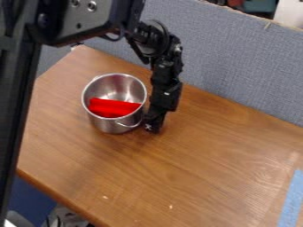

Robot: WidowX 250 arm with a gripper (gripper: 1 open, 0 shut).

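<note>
A steel pot [99,89] with a wire handle stands on the wooden table [190,177], holding a long red object [112,107]. My gripper [154,123] is low at the pot's right side, pointing down close to the table and the pot's wall. Its dark fingertips are small and partly blend together, so I cannot tell how far apart they are or whether anything is between them.
A grey padded wall [236,66] runs along the table's back. The front and right of the table are clear, apart from blue tape [291,199] at the right edge.
</note>
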